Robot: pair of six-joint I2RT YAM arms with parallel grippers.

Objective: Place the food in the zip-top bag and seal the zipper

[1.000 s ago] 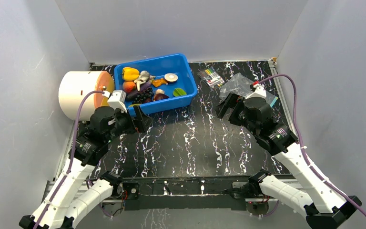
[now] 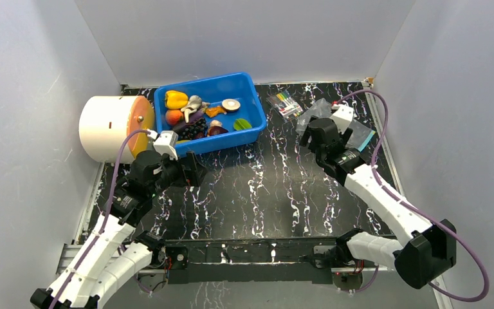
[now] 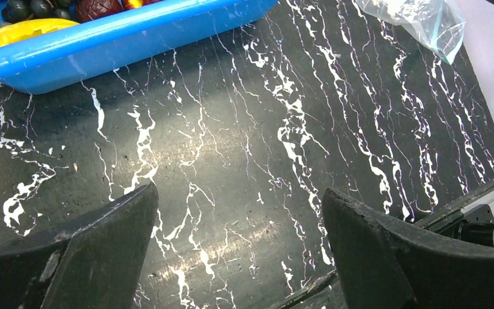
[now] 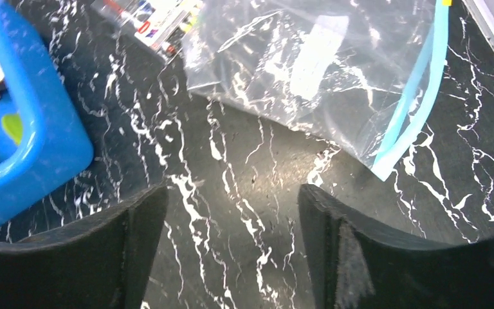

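A clear zip top bag (image 4: 264, 71) lies flat on the dark table at the back right, its pale blue zipper strip (image 4: 418, 103) toward the right wall. Over the bag's near side, my right gripper (image 2: 306, 139) is part open, with bare table between its fingers. Toy food fills part of a blue bin (image 2: 260, 125) at the back left, including a yellow pepper (image 2: 176, 99), a grey-white piece (image 2: 194, 106), dark grapes (image 2: 196, 129) and a green piece (image 2: 242, 124). In front of the bin, my left gripper stands open and empty.
A clear pack of coloured pens (image 2: 285, 105) lies between bin and bag. At the left wall sits a large cream and orange cylinder (image 2: 112, 129). The table's middle (image 2: 257, 193) is clear. Walls close in the left, back and right.
My right arm has swung leftward and toward the back, over the bag, and its fingers have drawn closer together. The left gripper has shifted slightly. The food and bag look unmoved.
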